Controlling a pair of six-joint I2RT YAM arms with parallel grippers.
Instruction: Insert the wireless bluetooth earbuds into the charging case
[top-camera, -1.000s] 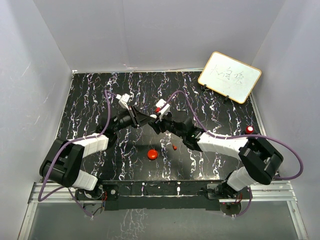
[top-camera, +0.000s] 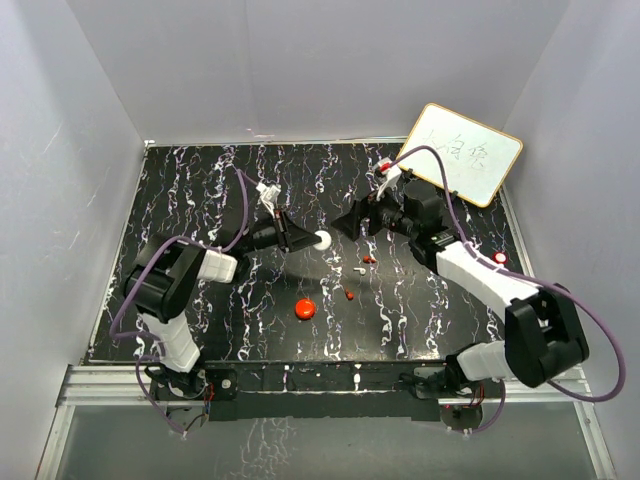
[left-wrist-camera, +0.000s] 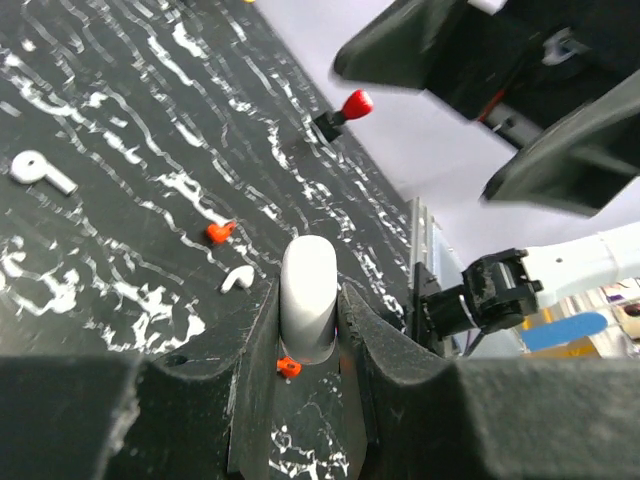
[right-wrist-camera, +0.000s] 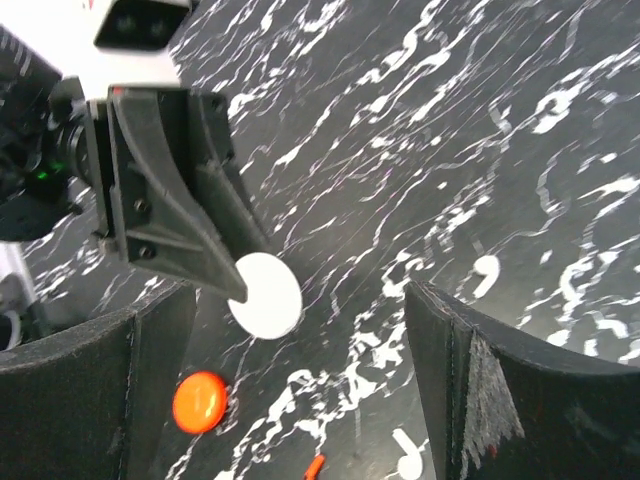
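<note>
My left gripper is shut on the small white charging case (left-wrist-camera: 308, 295), held above the table. In the right wrist view the case (right-wrist-camera: 268, 296) shows a smooth rounded face at the fingertips. Whether its lid is raised I cannot tell. Just right of the case, my right gripper (top-camera: 346, 222) is open, its fingers (left-wrist-camera: 560, 150) well apart and nothing between them. On the table lie two white earbuds, one (left-wrist-camera: 42, 172) with its stem showing and another (left-wrist-camera: 237, 278) near a red piece. The right wrist view has earbuds (right-wrist-camera: 487, 270) too.
A round red-orange object (top-camera: 305, 309) lies front centre, with small red pieces (top-camera: 350, 295) near the earbuds. A whiteboard (top-camera: 460, 150) leans at the back right. A red-topped item (top-camera: 500, 257) stands at the right edge. Front table areas are otherwise clear.
The right gripper was at the case a second ago and has since moved right and back, away from it. My left gripper has shifted slightly right, still holding the case.
</note>
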